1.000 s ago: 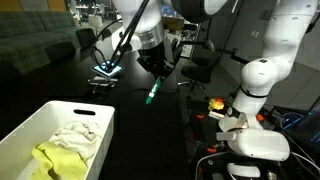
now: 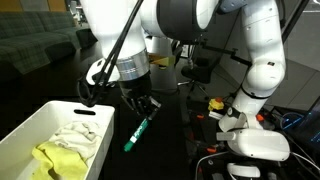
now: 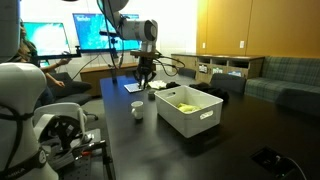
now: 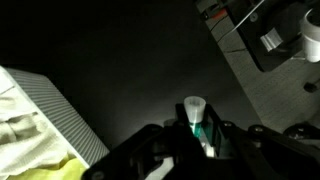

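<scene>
A slim green stick (image 2: 137, 135) with a white end, which looks like a marker, slants downward from my gripper (image 2: 141, 107). The gripper is shut on it, above bare dark tabletop and to the right of the white box. From the wrist, the marker's pale end (image 4: 195, 104) shows between dark fingers at the bottom, and its green body lies mostly behind them. The white box (image 2: 101, 150) holds a white cloth (image 2: 75, 138) and a yellow cloth (image 2: 62, 161). In exterior view 2 the gripper is small and far off, and the marker is hard to make out.
A white cup (image 3: 138, 109) stands on the table beside the box (image 3: 206, 124). Dark cables (image 3: 280, 162) lie at the table's right. White and black equipment (image 2: 252, 142) fills the right side of exterior view 1. Much of the tabletop is clear.
Held throughout, the marker has come down and leftward in exterior view 1, closer to the box's side. The box and its cloths have stayed put.
</scene>
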